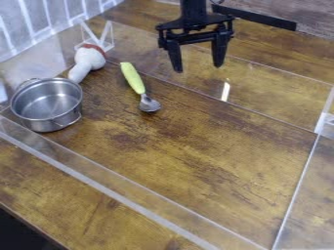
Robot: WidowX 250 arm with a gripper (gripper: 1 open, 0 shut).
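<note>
My gripper (196,54), black, hangs over the back middle of the wooden table, open, with nothing between its two fingers. Below and left of it lies a spoon or scoop (133,80) with a yellow-green handle and a metal head pointing toward the front. A steel pot (49,114) stands at the left. Behind the pot lies a white, bulb-shaped object (86,61), partly reddish, which I cannot identify.
Clear plastic walls (319,125) border the workspace, with a pale grey wall with white lines (26,20) at the back left. The middle and right of the table (209,166) are bare.
</note>
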